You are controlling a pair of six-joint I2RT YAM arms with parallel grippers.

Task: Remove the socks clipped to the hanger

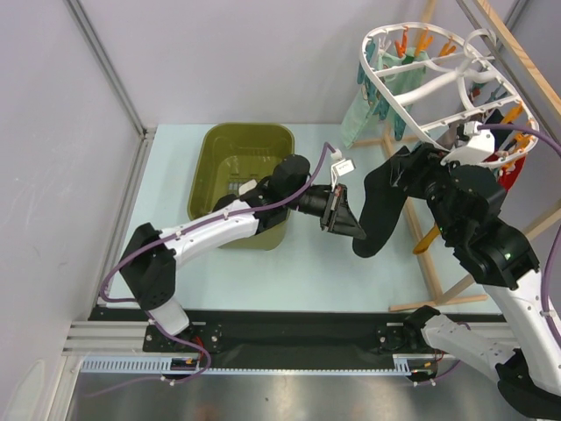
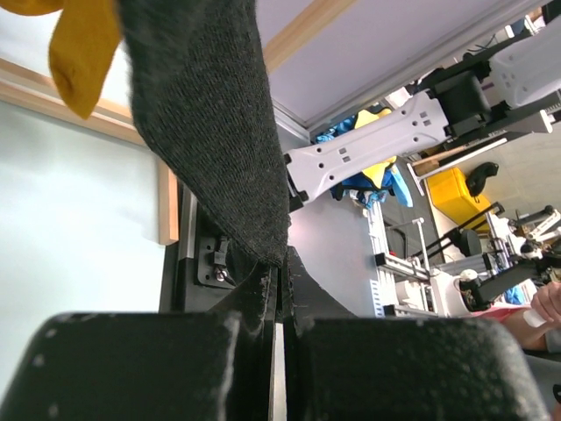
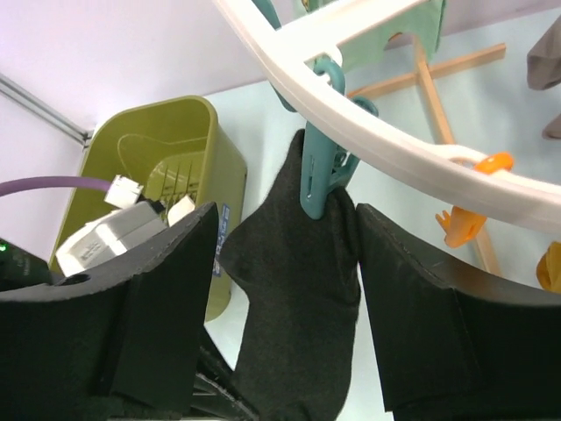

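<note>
A dark grey sock (image 1: 383, 206) hangs from the near left side of the white round hanger (image 1: 383, 86). In the right wrist view a teal clip (image 3: 318, 171) on the hanger's rim grips the top of this sock (image 3: 298, 307). My right gripper is part open, with one finger on each side of the clip and sock top. My left gripper (image 1: 361, 233) is shut at the sock's lower end. In the left wrist view the sock's tip (image 2: 272, 246) runs into the closed fingertips of that gripper.
An olive-green bin (image 1: 200, 167) stands behind the left arm. More things hang from the hanger, among them a pale green cloth (image 1: 358, 118) and a mustard sock (image 1: 426, 239). The wooden stand (image 1: 429, 272) rises at the right. Bare table lies between bin and stand.
</note>
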